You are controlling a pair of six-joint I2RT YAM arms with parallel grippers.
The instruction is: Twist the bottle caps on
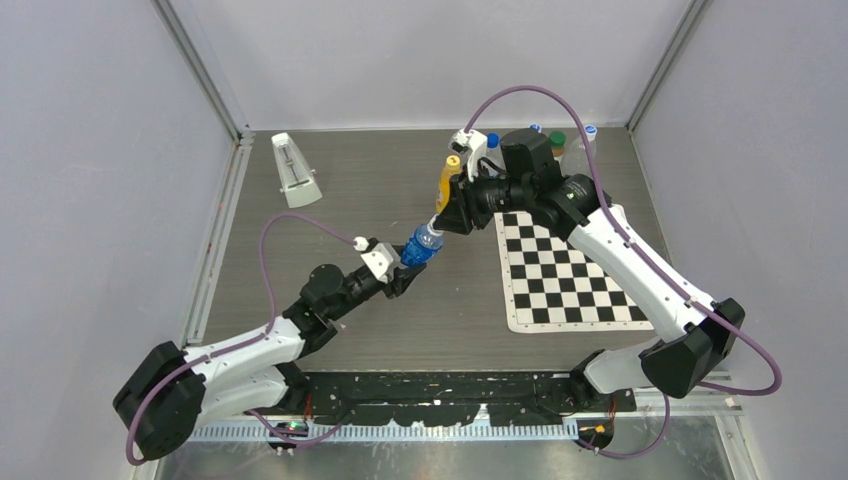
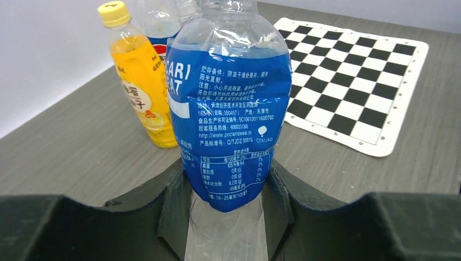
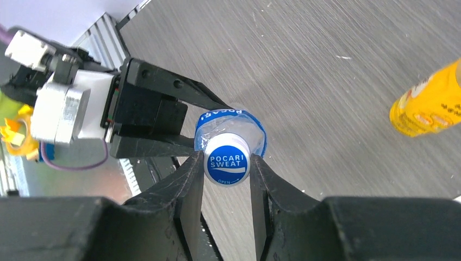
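My left gripper point(image 1: 405, 268) is shut on a Pocari bottle point(image 2: 228, 125) with a blue label, held tilted above the middle of the table. The bottle's white cap point(image 3: 226, 163) faces up into my right gripper, whose fingers stand on either side of it, part open; whether they touch it is hard to tell. In the top view my right gripper point(image 1: 455, 220) is just above and right of my left one, over the bottle's top. The left wrist view cuts off the bottle's cap at its upper edge.
A yellow bottle stands behind the held bottle, with several other bottles at the back right. A checkered board point(image 1: 570, 310) lies on the right half of the table. A white object point(image 1: 296, 175) lies at the back left. The front-left table area is clear.
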